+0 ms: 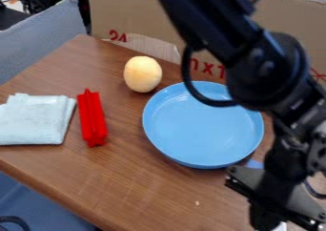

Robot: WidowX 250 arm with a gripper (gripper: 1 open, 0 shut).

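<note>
The black gripper (265,208) is low at the right front of the wooden table, below and right of the blue plate (201,128). Its fingertips are dark and partly cut off near the frame's edge; whether anything is between them cannot be seen. A white strip with some blue lies mostly hidden beneath the gripper. A yellow potato-like object (143,74) sits behind the plate to the left. A red object (91,118) lies left of the plate, beside a folded pale cloth (32,120).
A cardboard box (140,10) stands along the back of the table (121,182). A grey padded edge borders the table at the left. The front left of the tabletop is clear.
</note>
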